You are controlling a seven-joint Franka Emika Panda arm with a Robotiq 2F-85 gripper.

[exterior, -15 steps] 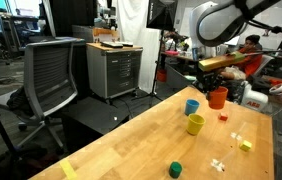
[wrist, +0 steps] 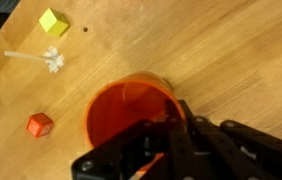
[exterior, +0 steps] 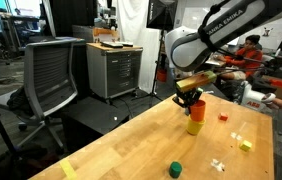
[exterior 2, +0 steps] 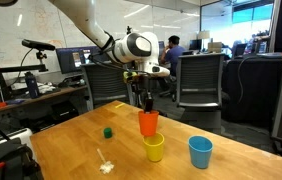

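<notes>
An orange-red cup (exterior 2: pixel 148 124) hangs upright in my gripper (exterior 2: pixel 142 108), which is shut on its rim. In exterior view 2 the yellow cup (exterior 2: pixel 155 148) stands just below it, the orange cup's base close above its rim. Seen from exterior view 1, the orange cup (exterior: pixel 198 108) overlaps the yellow cup (exterior: pixel 195 127), so whether they touch cannot be told. The wrist view looks into the orange cup (wrist: pixel 109 117), with the dark fingers at its right wall. A blue cup (exterior 2: pixel 200 151) stands apart to the right.
On the table lie a red block (wrist: pixel 40 125), a yellow block (wrist: pixel 53 22), a white splayed item (wrist: pixel 52 59) and a dark green object (exterior: pixel 175 170). The table's left half (exterior: pixel 111 150) is clear in exterior view 1.
The gripper has carried the orange cup leftward in exterior view 1, from the right of the yellow cup to above it. The blue cup there is now largely hidden behind the gripper.
</notes>
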